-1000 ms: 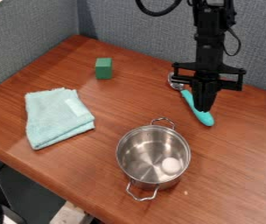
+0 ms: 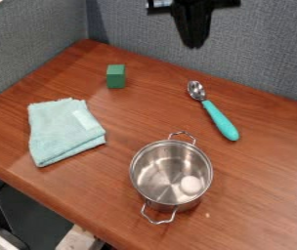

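Note:
A steel pot (image 2: 164, 181) with two loop handles stands at the front centre, a small white round object (image 2: 190, 185) inside it. A spoon with a teal handle (image 2: 219, 121) lies at the back right. A green block (image 2: 116, 76) is at the back left, and a folded pale cloth (image 2: 63, 132) lies on the left. The black gripper (image 2: 193, 34) hangs high at the top edge, mostly out of frame; its fingers are hard to make out.
The wooden table (image 2: 256, 205) has free room on the right and between cloth and spoon. Grey padded walls bound the back and left.
The gripper has risen from over the spoon to the top of the frame and moved left. The spoon, pot, block and cloth look unmoved.

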